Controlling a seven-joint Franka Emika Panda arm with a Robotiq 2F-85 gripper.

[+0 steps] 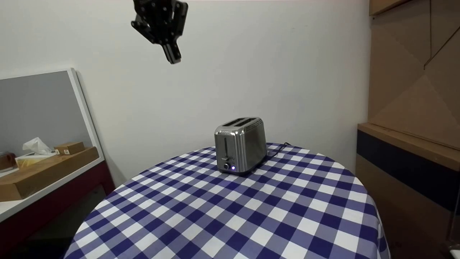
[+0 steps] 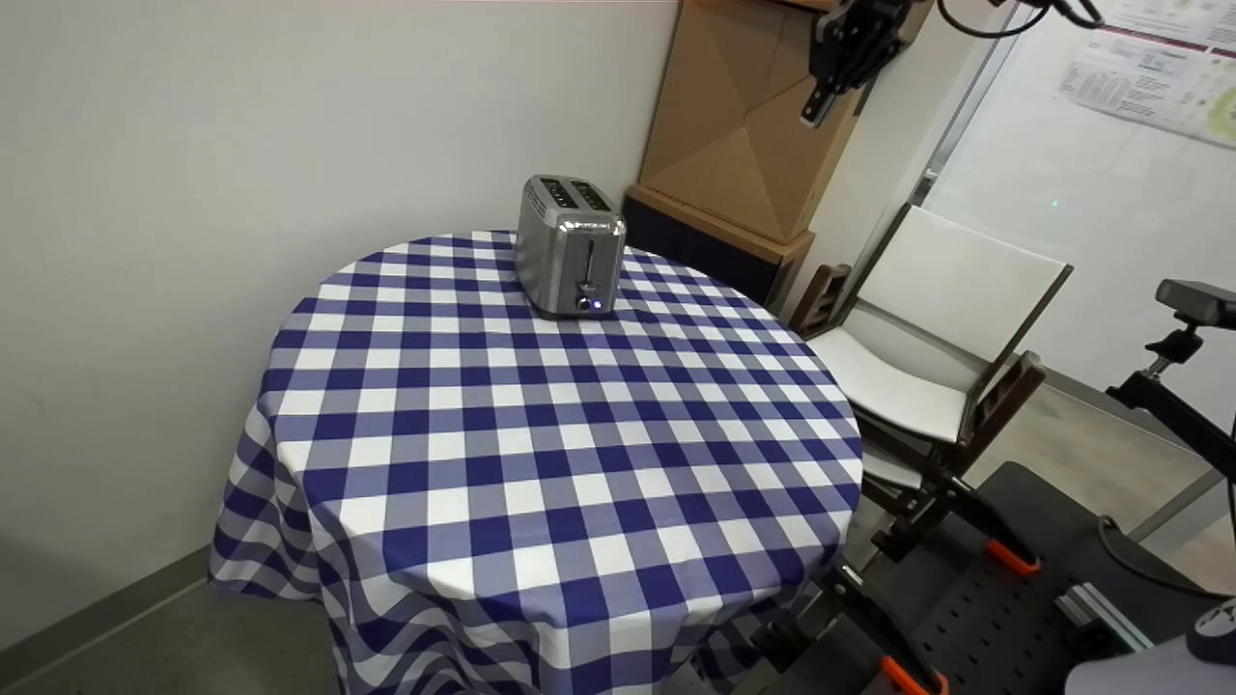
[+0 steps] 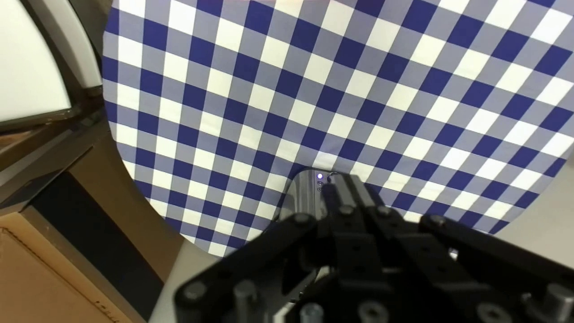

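Observation:
A silver two-slot toaster stands upright toward the back of the round table. Its front lever is low on the slot, and a small light glows beside the knob; both slots look empty from the exterior views. High above the table, well apart from the toaster, hangs my gripper, pointing downward. Its fingers are shut together, with nothing showing between them. In the wrist view the gripper covers much of the toaster, leaving its lit front end visible.
The blue-and-white checked tablecloth is bare around the toaster. A black cord trails behind it. Cardboard boxes rise beyond the table, beside a white chair. A wall stands close behind the table.

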